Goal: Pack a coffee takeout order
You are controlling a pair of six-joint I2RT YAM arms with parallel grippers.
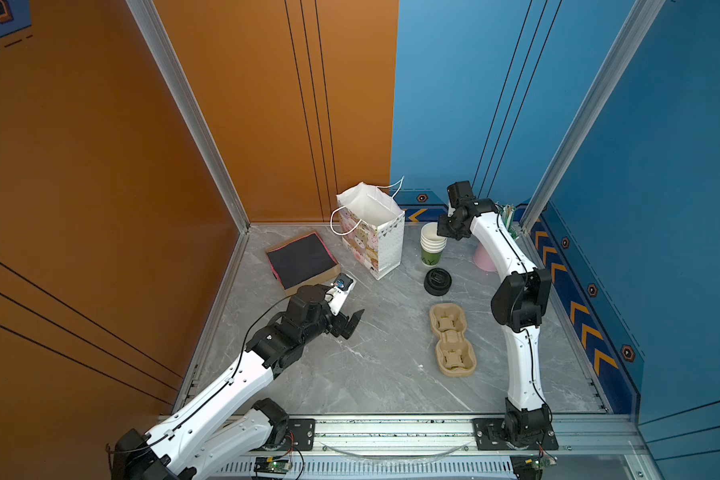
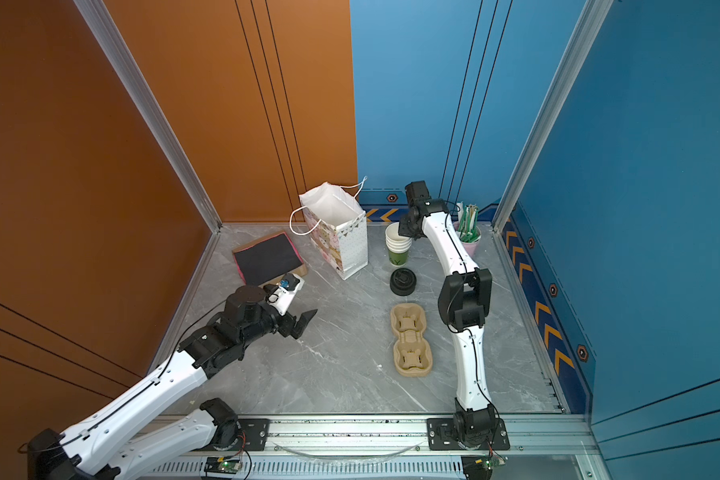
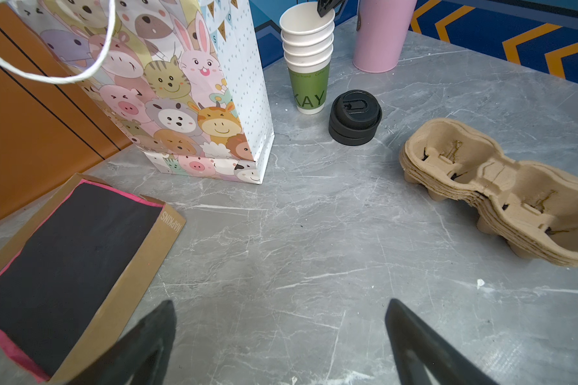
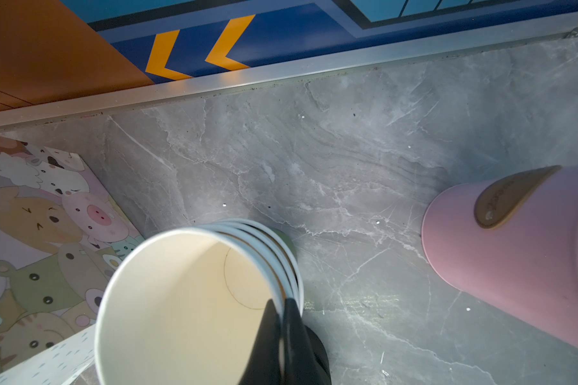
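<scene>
A stack of several white-rimmed paper cups (image 1: 432,238) with a green lower part (image 3: 310,88) stands to the right of the gift bag. My right gripper is shut on the rim of the top cup (image 4: 179,308), the thin wall running between its fingertips. Black cup lids (image 3: 355,117) sit in front of the cups. A pile of brown cup carriers (image 1: 453,339) lies nearer the front. At the left, my open left gripper hangs over bare table with nothing between its fingers. The animal-print paper bag (image 1: 373,232) stands open at the back.
The napkin box (image 3: 131,272) with its dark napkins lies at the left. A pink container (image 4: 513,250) holding green-and-white sticks (image 2: 468,220) stands right of the cups. Grey table (image 1: 384,344) is clear between the left gripper and the carriers.
</scene>
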